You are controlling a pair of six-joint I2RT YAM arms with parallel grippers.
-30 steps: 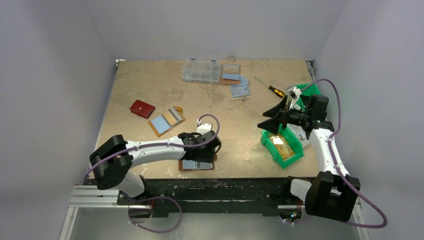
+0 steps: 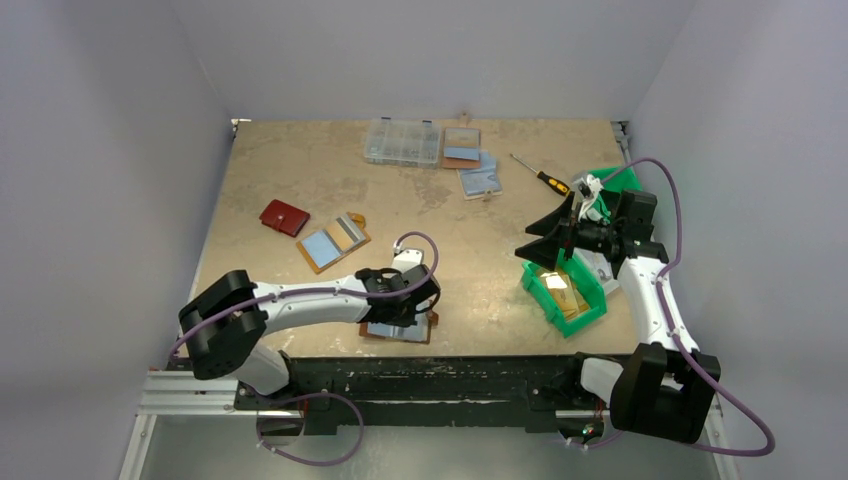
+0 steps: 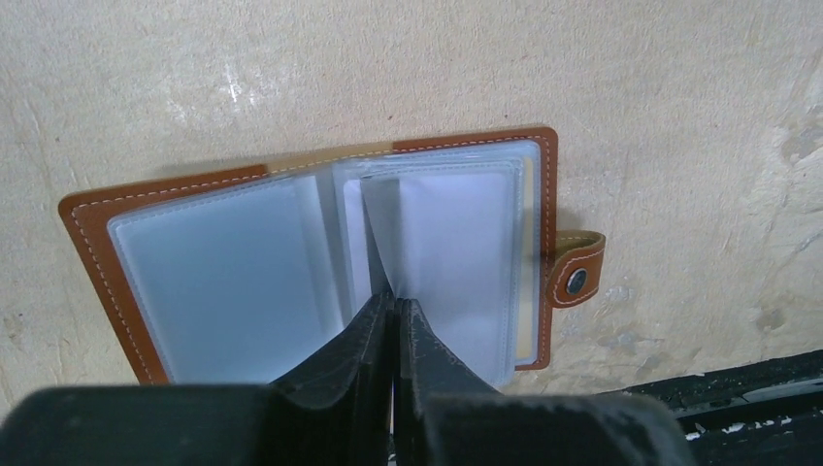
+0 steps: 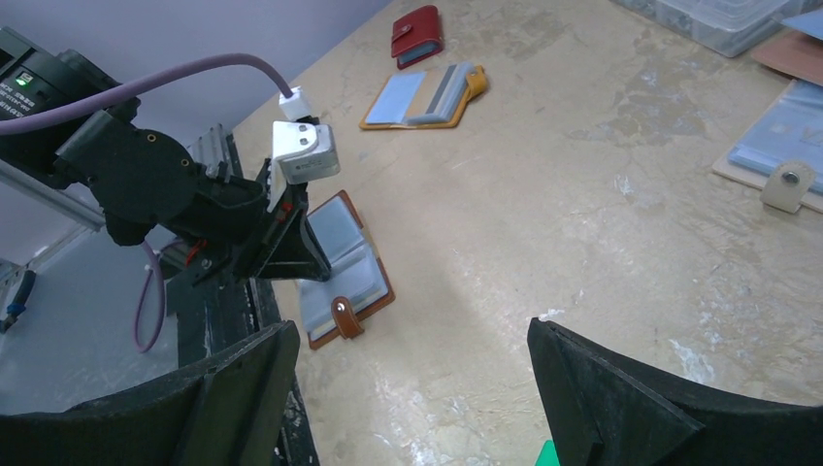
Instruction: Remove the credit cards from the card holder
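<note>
An open brown card holder (image 3: 213,272) with clear sleeves and a snap tab (image 3: 576,277) lies near the front edge. My left gripper is over it, shut, its tips at the inner edge of the right-hand sleeve (image 3: 456,243), where a narrow shadowed fold shows; nothing visible is between the fingers. In the top view the left arm covers much of the holder. My right gripper (image 2: 545,235) stands open above the right side of the table, away from the holder.
A red wallet (image 2: 284,217), another open holder (image 2: 333,243), a clear organiser (image 2: 400,141), more holders (image 2: 478,178) and a screwdriver (image 2: 540,174) lie farther back. Green bins (image 2: 590,310) stand at right. The middle is clear.
My left arm has shifted very slightly over the card holder in the top view. The right arm and the other objects are unchanged, but the card holder under my left gripper has turned slightly.
</note>
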